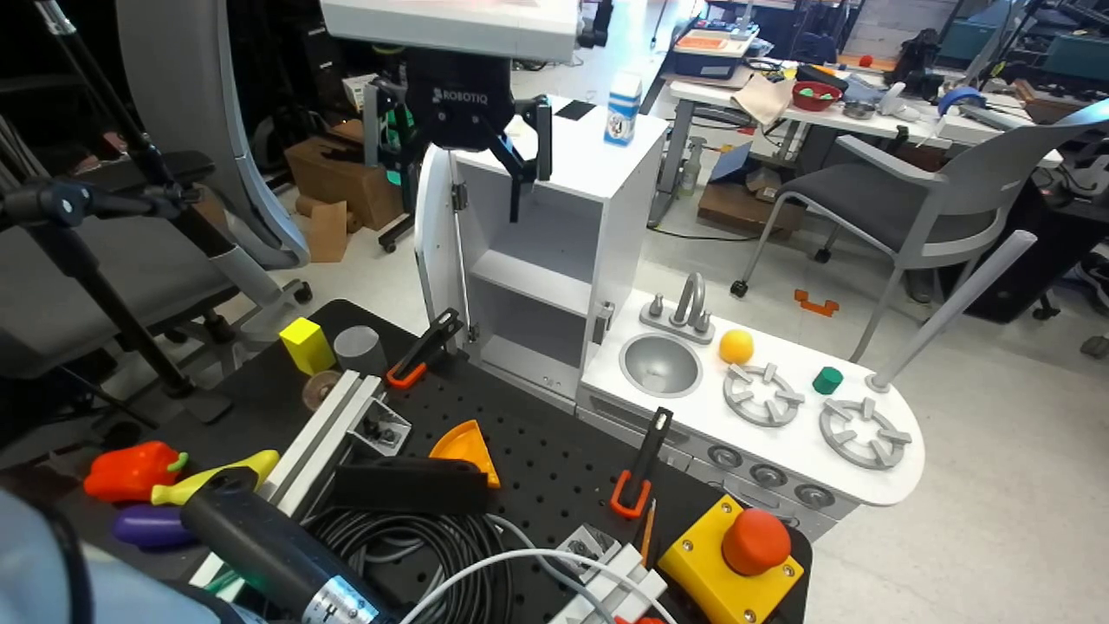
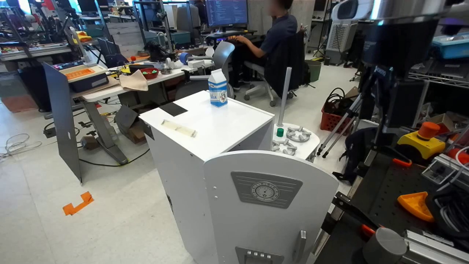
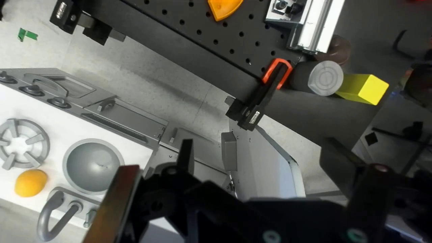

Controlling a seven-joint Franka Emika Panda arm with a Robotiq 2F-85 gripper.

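Observation:
My gripper is open, its fingers wide apart with nothing held between them. In exterior view 1 the gripper hangs in front of the upper part of a white toy cabinet, whose door stands open. Exterior view 2 shows this grey-white door from its outer face, with a handle low on it. A blue and white milk carton stands upright on the cabinet top. On the stove counter lie an orange ball-like fruit beside the sink and a green cylinder between the burners.
A black perforated table fills the foreground. Clamps grip its edge near the door. A yellow block, grey cylinder, red pepper, banana and eggplant lie toward the left. The cabinet shelves look empty.

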